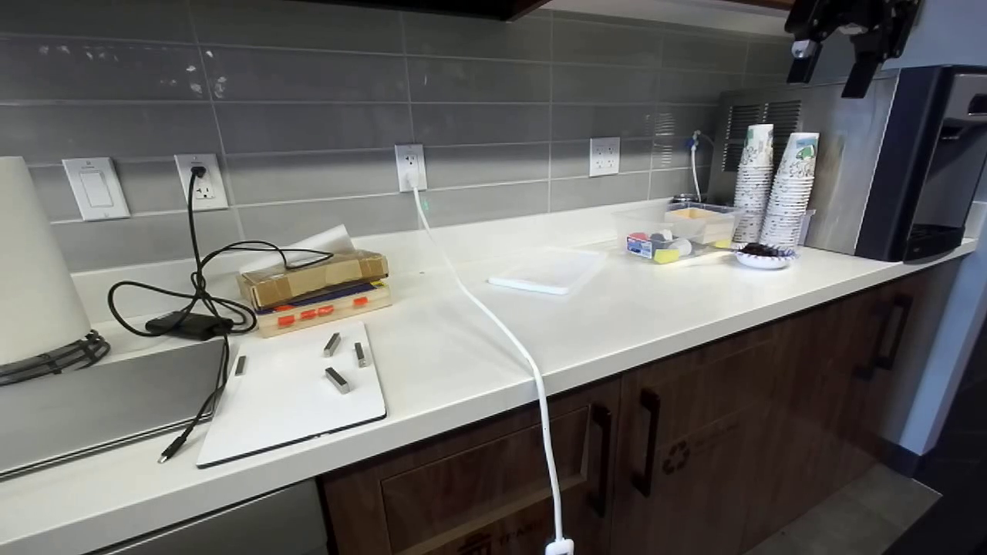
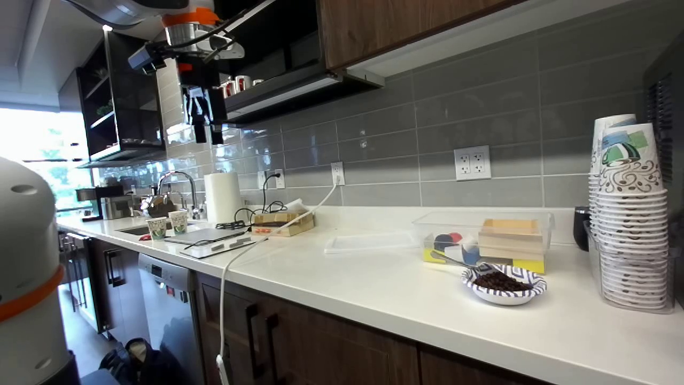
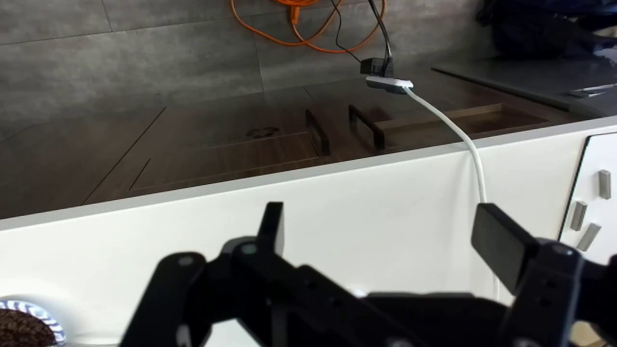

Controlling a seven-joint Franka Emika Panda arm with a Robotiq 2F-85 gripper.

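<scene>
High above the counter, my gripper (image 1: 830, 85) hangs with its fingers spread and nothing between them. From the other side, the gripper (image 2: 208, 138) points down, well clear of every object. In the wrist view a wide gap separates the two black fingers of the gripper, and bare white counter shows through it. A patterned bowl (image 2: 504, 296) holds dark brown bits, with a spoon (image 2: 452, 260) leaning at its rim. Behind it stands a clear plastic bin (image 2: 542, 231) of mixed items. A whiteboard (image 1: 287, 421) carries several small metal blocks.
A white cable (image 1: 504, 328) runs from the wall outlet across the counter and over its front edge. Tall cup stacks (image 1: 754, 190) stand at the far right. Boxes (image 1: 319, 282) and a laptop (image 1: 102, 398) occupy the left. A flat white lid (image 1: 546, 270) lies mid-counter, with free surface around it.
</scene>
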